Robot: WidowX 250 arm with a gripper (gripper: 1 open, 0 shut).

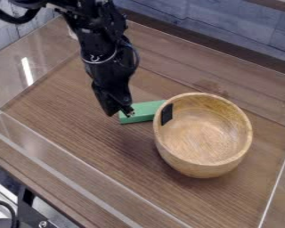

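Observation:
My gripper point(107, 109) points down over the table, just left of a green block point(138, 112); it looks shut, with nothing visible between its fingers. The block lies on the wooden table, partly behind a round tan bowl point(205, 151) to the right, which has a dark patch on its left rim.
The wooden table point(85, 178) is clear to the left and front. A grey-blue edge runs along the back right, and dark cables are at the lower left corner.

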